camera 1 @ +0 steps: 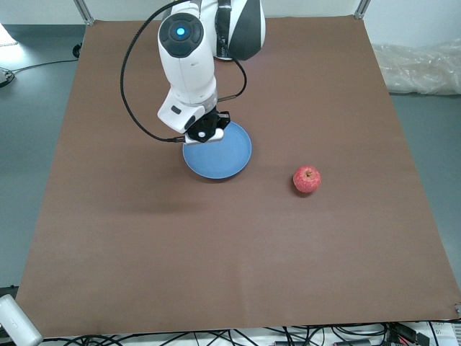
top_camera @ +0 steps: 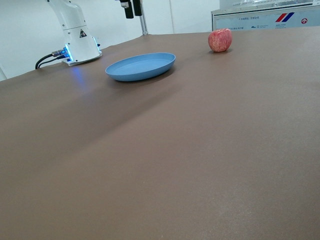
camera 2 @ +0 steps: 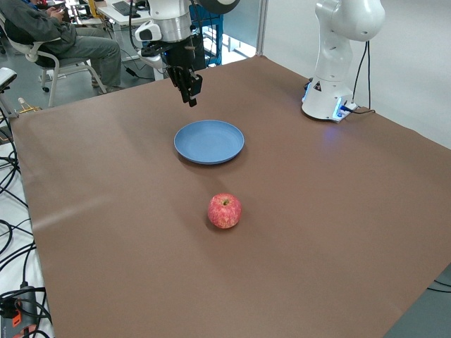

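A blue plate [camera 1: 216, 158] lies on the brown table, also seen in the top view [top_camera: 140, 67] and right view [camera 2: 208, 142]. A red apple [camera 1: 307, 179] rests on the table beside it, in front of the plate in the right view [camera 2: 224, 210]. My gripper [camera 2: 190, 91] hangs in the air over the plate's far side; in the top view its black fingers [top_camera: 136, 7] are at the upper edge, cropped. Nothing shows held, and whether it is open or shut is unclear.
My own white arm [camera 2: 331, 63] stands at the table's edge. Cables [camera 1: 302, 335] run along the near edge in the left view. A person [camera 2: 53, 42] sits beyond the table. The rest of the tabletop is clear.
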